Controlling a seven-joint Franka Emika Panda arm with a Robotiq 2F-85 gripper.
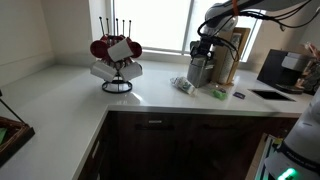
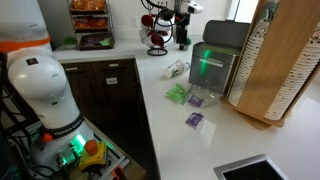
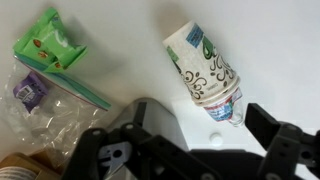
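Note:
My gripper stands open with nothing between its fingers. In exterior view 1 the gripper appears above the grey metal box on the counter, and in exterior view 2 it hangs near the back of the counter. Below it in the wrist view lies a stack of patterned paper cups on its side, ahead of the gap between the fingers and apart from them. The same cups show as a pale roll beside the grey box.
A green packet and a clear zip bag with a purple packet lie left of the cups. Red mugs hang on a rack. A tall cup holder stands right of the box. The counter's left stretch has a snack rack on it.

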